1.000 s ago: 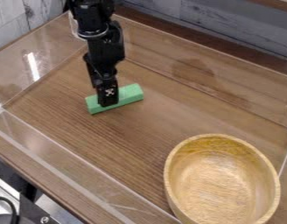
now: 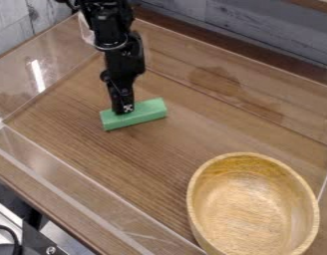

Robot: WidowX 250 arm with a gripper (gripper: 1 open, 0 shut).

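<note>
A flat green block (image 2: 143, 116) lies on the wooden table, left of centre. The black robot gripper (image 2: 123, 101) hangs down from the top, its fingertips at the block's upper left edge. Whether the fingers are open or shut on the block is unclear at this size.
A large pale yellow bowl (image 2: 253, 207) stands at the lower right. The wooden table (image 2: 219, 110) is clear to the right of the block and below it. Grey paneling runs along the back, and dark cables lie off the table's lower left edge.
The arm has shifted slightly to the right from where it was about a second ago, uncovering more of the green block. The bowl stays in place.
</note>
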